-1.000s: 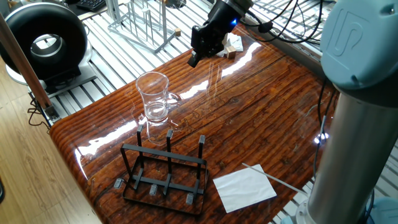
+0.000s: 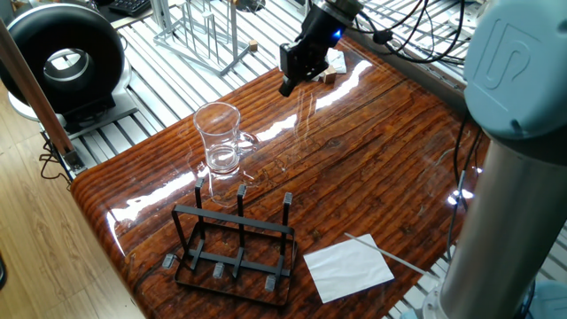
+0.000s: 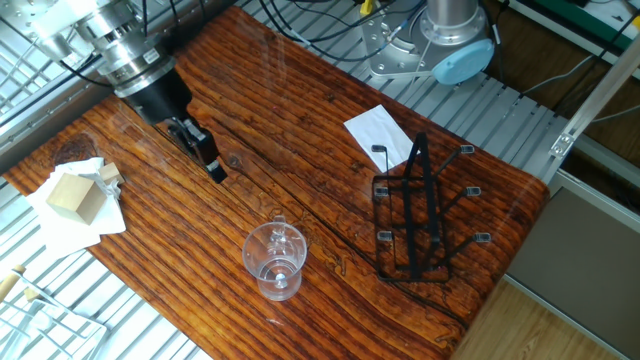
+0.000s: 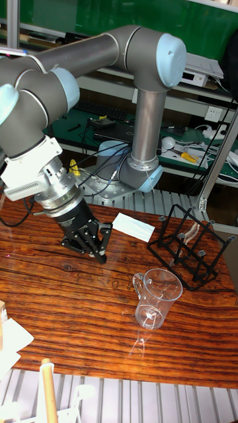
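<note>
A clear glass mug (image 2: pixel 221 142) stands upright on the glossy wooden table, its handle (image 4: pixel 139 283) toward the arm's side. Beyond it stands a black metal rack (image 3: pixel 412 225) with upright prongs, holding no mug. My gripper (image 4: pixel 101 256) hangs above the table, tilted downward and clear of the mug. Its fingertips come together in exterior view 3, and nothing shows between them. In exterior view 2 the gripper (image 3: pixel 217 173) is up and left of the mug (image 3: pixel 276 262), with bare wood between.
A white sheet (image 3: pixel 379 138) lies flat close to the rack. Wooden blocks (image 3: pixel 77 199) rest on white paper at a table corner. A light wire rack (image 2: pixel 208 40) stands off the table. The table's middle is clear.
My gripper has shifted slightly to the right in exterior view 1, staying above the table. The mug, rack and sheet have not moved.
</note>
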